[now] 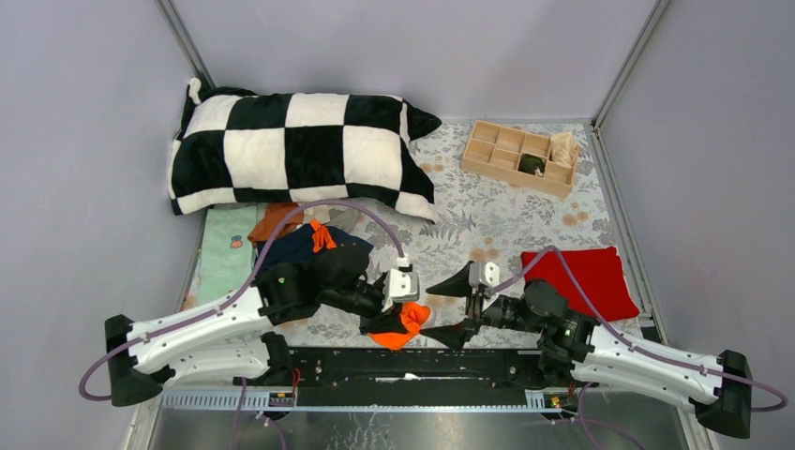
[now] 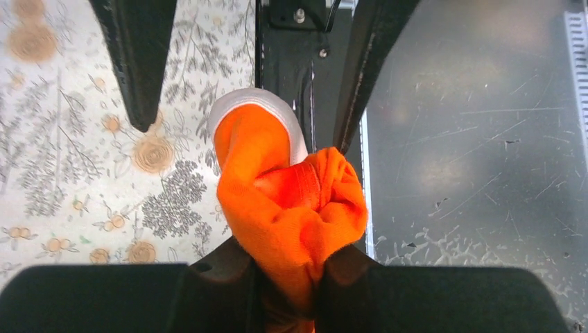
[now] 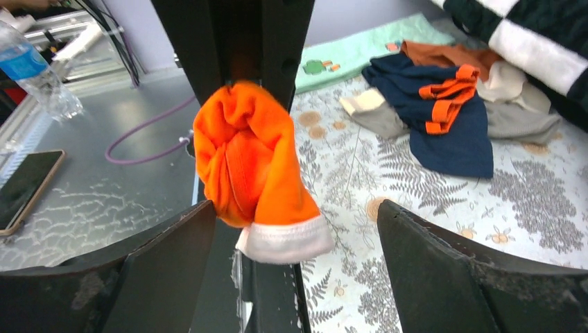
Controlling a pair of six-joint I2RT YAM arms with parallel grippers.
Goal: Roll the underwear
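Orange underwear [image 1: 401,326] with a white waistband is bunched in my left gripper, low in the middle of the top view, over the table's front edge. In the left wrist view the cloth sits between the left fingers, its loose end folded up. My right gripper [image 1: 441,309] stands open just to the right of it, empty; in the right wrist view the orange bundle [image 3: 246,159] is ahead of its two fingers, beyond their tips.
A checkered pillow [image 1: 309,150] fills the back left, with a loose heap of clothes [image 3: 451,139] in front of it. A wooden divider box [image 1: 497,155] is at back right, a red cloth [image 1: 577,281] at right. The middle table is mostly clear.
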